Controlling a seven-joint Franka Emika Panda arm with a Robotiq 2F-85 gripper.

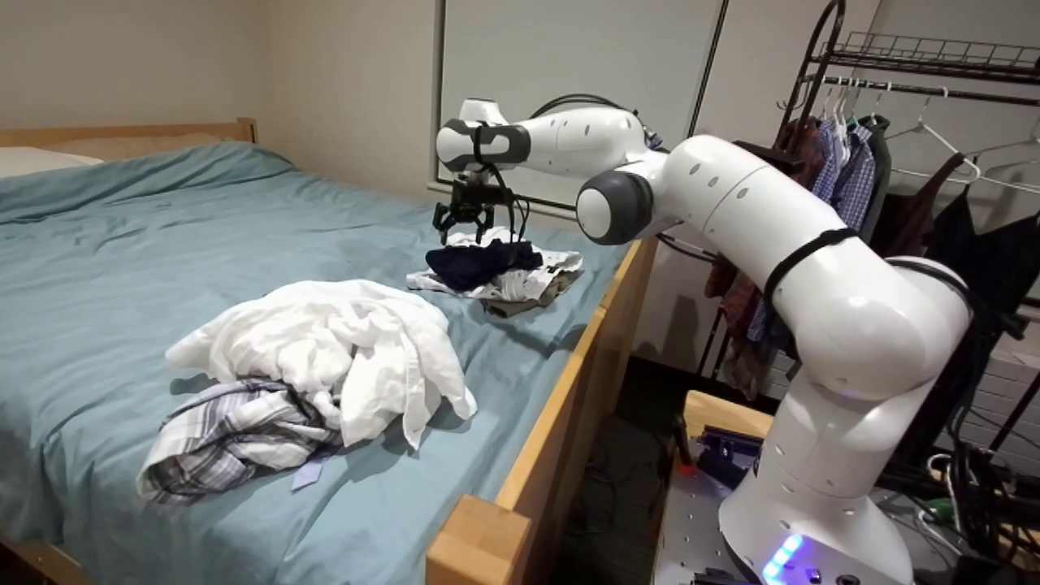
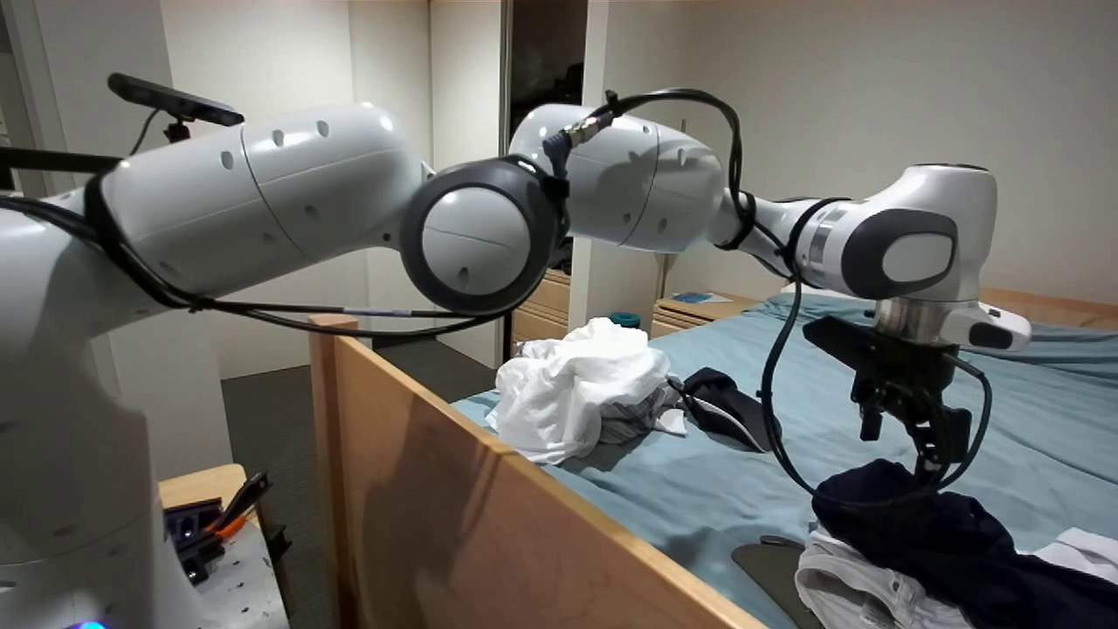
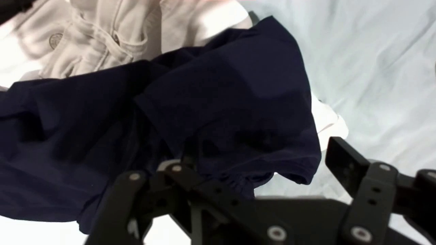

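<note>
A navy garment (image 3: 229, 94) lies crumpled across the pile at the foot-end corner, over pale trousers (image 3: 98, 41) with a button and belt loops. White cloth (image 3: 327, 120) peeks out beneath its edge. Above this pile my gripper (image 1: 461, 237) is open, fingers pointing down. In the wrist view its fingertips (image 3: 343, 157) are spread wide, with the navy cloth's folded end showing beyond and between them. Nothing appears gripped. Whether a finger touches the cloth cannot be told. A white heap (image 1: 331, 331) and a plaid shirt (image 1: 234, 429) lie apart, nearer the front of the bed.
The wooden footboard (image 2: 472, 482) runs between my base and the bed. A dark item (image 2: 723, 409) lies beside the white heap. Open blue-green bedding (image 1: 127, 283) stretches away on the far side. Hanging clothes (image 1: 848, 161) fill a rack behind the arm.
</note>
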